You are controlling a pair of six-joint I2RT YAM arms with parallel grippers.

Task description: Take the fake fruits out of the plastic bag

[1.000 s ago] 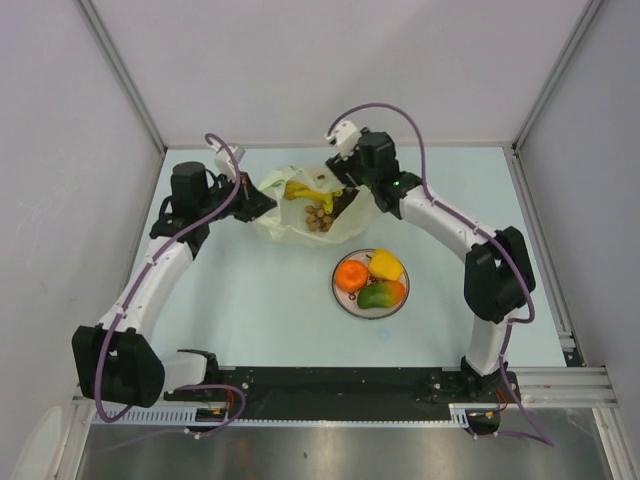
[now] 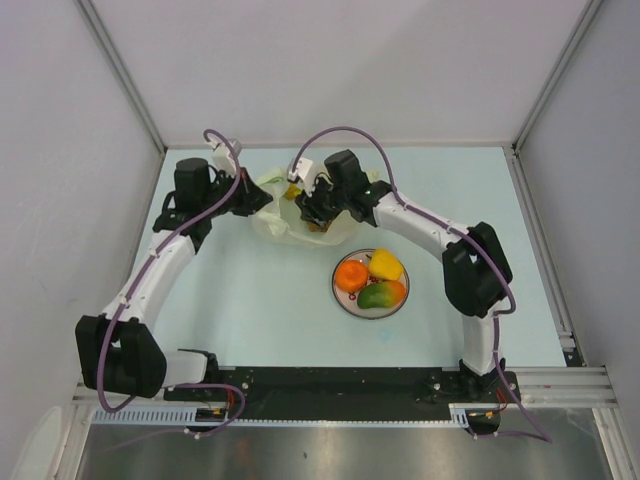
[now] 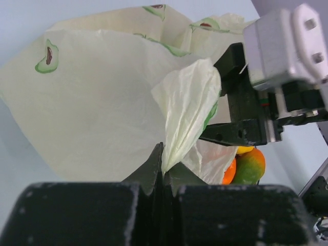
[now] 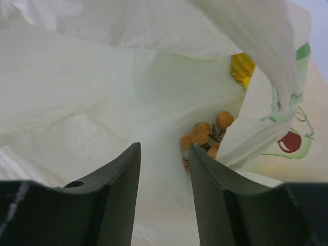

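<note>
The whitish plastic bag (image 2: 345, 228) lies with its mouth spread at the table's middle back. My left gripper is shut on a gathered fold of its edge. Over the bag's opening hovers my right gripper (image 2: 312, 215), its fingers apart and nothing between them. In the right wrist view a cluster of brown round fruits (image 4: 201, 134) shows inside the bag, just beyond the right fingertips. A yellow fruit (image 4: 242, 67), partly behind a bag fold, lies farther in; its end (image 2: 292, 191) peeks out beside the right gripper in the top view.
A plate (image 2: 350, 305) in front of the bag carries an orange (image 2: 351, 275), a yellow fruit (image 2: 385, 265) and a green-red mango (image 2: 377, 295). The front left of the table and its right side are clear.
My right gripper has come left and toward the front, from the bag's back right to over the brown fruits, which it now mostly covers from above. The left gripper has barely moved.
</note>
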